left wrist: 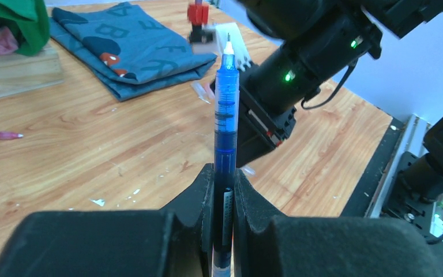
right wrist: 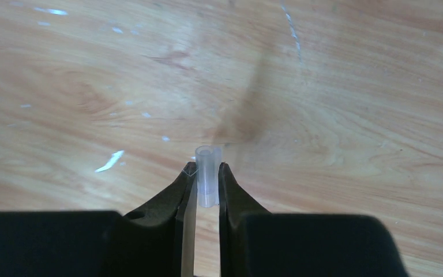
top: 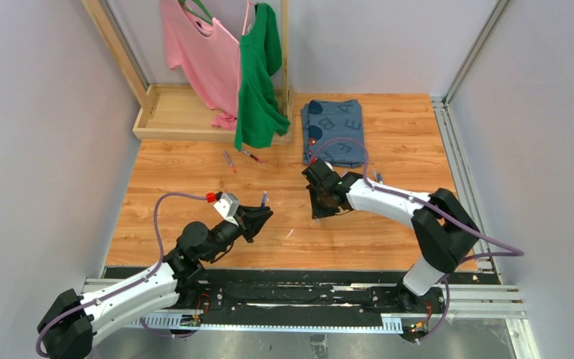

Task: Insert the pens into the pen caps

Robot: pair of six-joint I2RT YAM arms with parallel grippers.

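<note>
A blue pen [left wrist: 226, 115] stands upright, tip up, with my left gripper shut on it; in the top view it rises from that gripper [top: 263, 213]. My right gripper is shut on a clear pen cap [right wrist: 206, 167], held low over the wood in the right wrist view; in the top view it is right of the left gripper [top: 316, 212]. A red pen [top: 231, 161] and a dark red pen [top: 251, 155] lie near the wooden tray. More pens [top: 379, 177] lie partly hidden behind the right arm.
A folded blue cloth [top: 332, 131] lies at the back. Pink [top: 198, 60] and green [top: 258, 82] garments hang over a wooden tray [top: 149, 132] at the back left. The tabletop [top: 157, 179] is clear at the left and front right.
</note>
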